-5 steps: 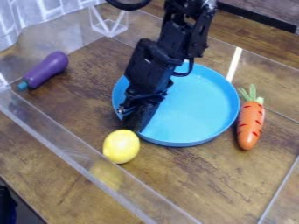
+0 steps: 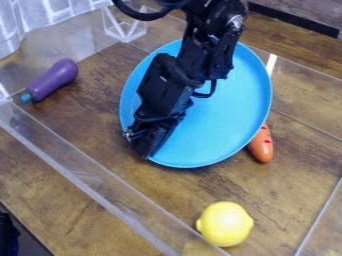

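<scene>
The black gripper [image 2: 150,138] reaches down over the left part of a blue round bowl or plate [image 2: 221,120], its fingertips low near the near-left rim. It looks shut; whether anything is between the fingers is hidden by the dark body. An orange carrot [image 2: 262,144] lies at the right, partly hidden by the blue dish. A yellow lemon [image 2: 225,223] lies at the near right, apart from the dish. A purple eggplant [image 2: 52,78] lies at the far left.
Clear plastic walls [image 2: 94,175] edge the wooden surface at the near left. A clear plastic object [image 2: 123,25] stands at the back. Bare wood lies right of the dish.
The blue dish has tipped up, its far side raised, and covers more of the carrot. The lemon has moved right and nearer. The gripper stays at the dish's left side.
</scene>
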